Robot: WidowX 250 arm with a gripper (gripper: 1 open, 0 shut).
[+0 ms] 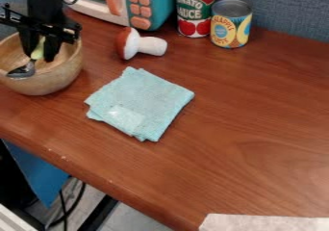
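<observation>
My black gripper (41, 44) is at the left edge, reaching down into a wooden bowl (54, 79). A spoon with a pale green handle and metal head (21, 71) is at the gripper's fingers inside the bowl, its head toward the bowl's left side. Whether the fingers are closed on the handle is hard to tell.
A folded light blue cloth (140, 104) lies mid-table. A red-and-white toy mushroom (140, 44), two cans (230, 23) and a toy microwave (140, 4) stand at the back. The table's right half is clear; its front edge runs diagonally lower left.
</observation>
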